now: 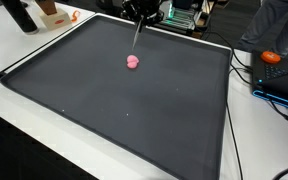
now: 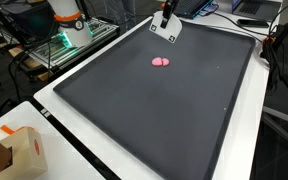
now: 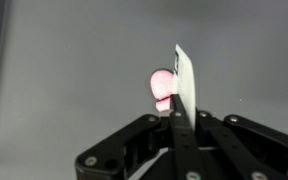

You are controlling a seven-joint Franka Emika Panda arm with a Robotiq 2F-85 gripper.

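A thin white card with a few dark marks [image 2: 166, 28] is pinched in my gripper, which is shut on it. It hangs from the fingers at the far side of the dark mat, broad face showing in exterior view 2. Seen in exterior view 1, the card [image 1: 137, 38] is almost edge-on. A small pink two-lobed object [image 1: 132, 62] lies on the mat close to the card. In the wrist view the pink object [image 3: 162, 84] is just left of the card, partly hidden by it. Whether card and pink object touch is unclear.
The dark mat [image 1: 114, 105] is otherwise bare, with wide free room toward the front. Pale table edge surrounds it. An orange round thing sits on a black device [image 1: 271, 57] at the right. A box [image 2: 19, 155] stands at the near left in exterior view 2.
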